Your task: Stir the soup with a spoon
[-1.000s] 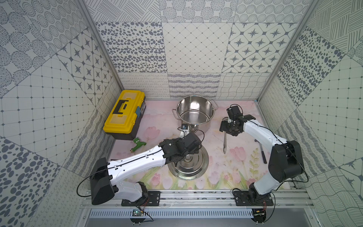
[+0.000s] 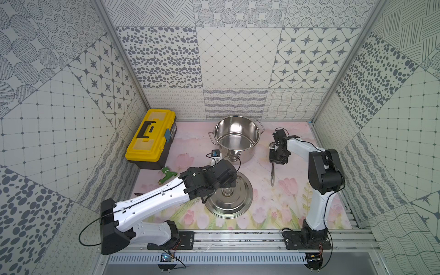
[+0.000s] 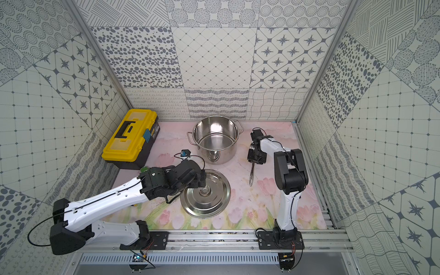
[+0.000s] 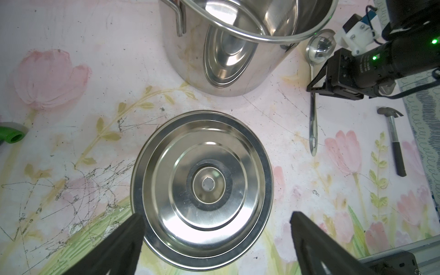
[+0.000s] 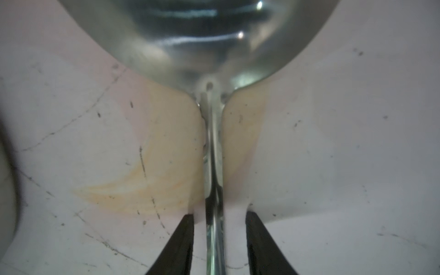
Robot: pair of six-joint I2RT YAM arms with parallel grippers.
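Note:
A metal ladle-like spoon (image 5: 214,155) lies flat on the table, bowl toward the back. My right gripper is low over its handle, fingers part open on either side, a gap showing between each finger and the handle. In the left wrist view the spoon (image 4: 313,121) lies right of the steel pot (image 4: 215,59), with the right gripper at its upper handle. The pot (image 2: 236,137) stands uncovered; no contents can be made out. Its lid (image 4: 201,190) rests on the table, in front. My left gripper is open and empty above the lid.
A hammer (image 4: 394,142) lies near the right table edge. At the left are a yellow toolbox (image 2: 151,137) and a green object (image 2: 166,174). Clear table shows between the lid and the spoon handle.
My right arm has folded inward and its gripper has come lower at the spoon handle. The left arm has shifted left, away from the pot. Pot, lid and spoon look unmoved.

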